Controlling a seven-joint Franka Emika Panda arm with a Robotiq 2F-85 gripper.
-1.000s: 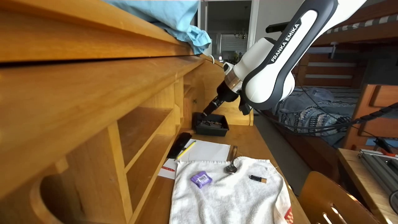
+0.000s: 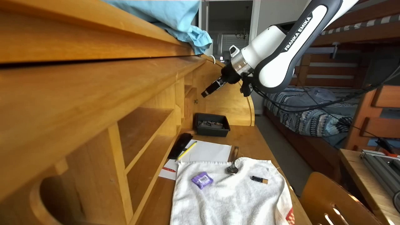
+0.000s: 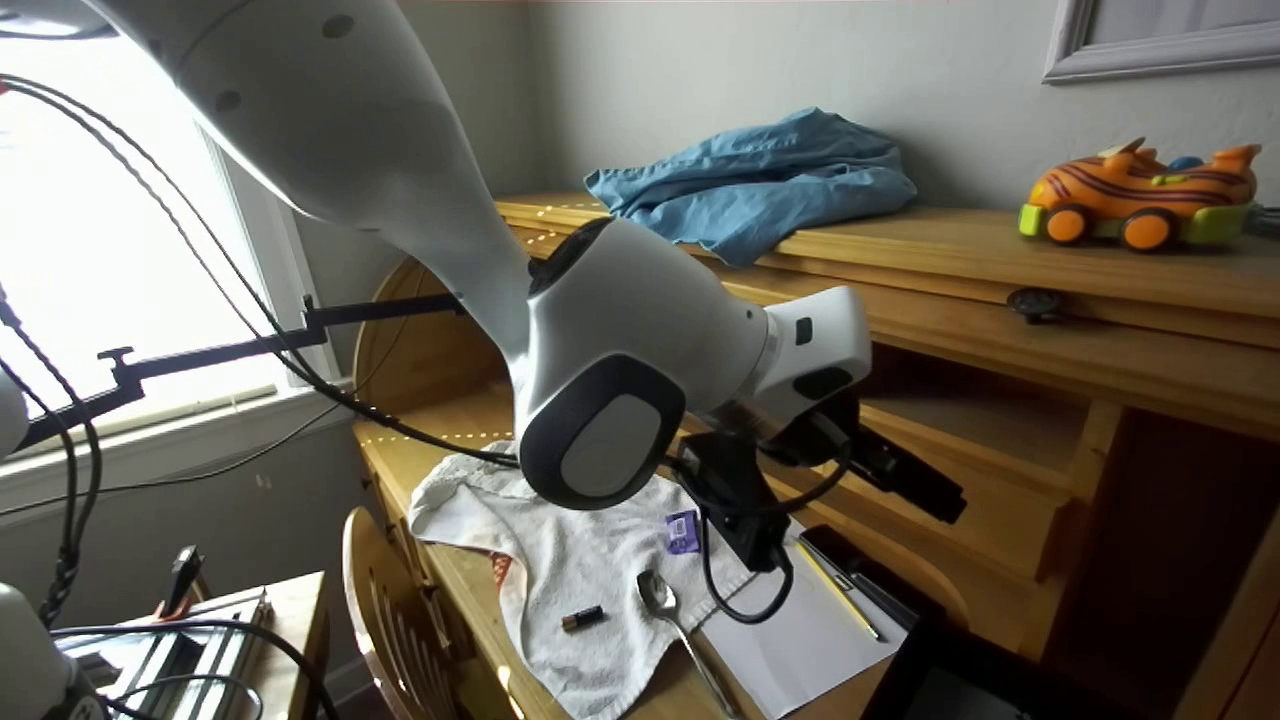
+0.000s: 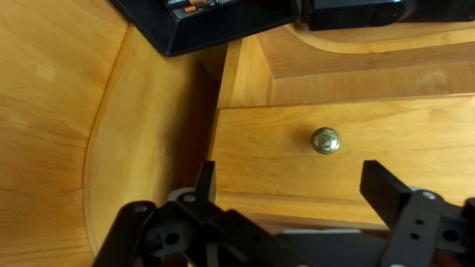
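My gripper is open with nothing between its fingers, facing a small wooden door that bears a round metal knob. In the wrist view the knob lies above and ahead of the gap between the fingertips, apart from them. From the first exterior view, the gripper hangs in the air above the black tray, tilted toward the shelves on the left. That tray shows at the top of the wrist view with batteries in it.
On the desk a white towel carries a purple packet, a spoon and a battery. Behind it lie white paper, a yellow pencil and a black case. The shelf unit borders the left side.
The arm has risen and shifted slightly right in the first exterior view. The gripper, earlier low by the tray, is now higher and angled more toward the shelves. Objects on the desk look unmoved.
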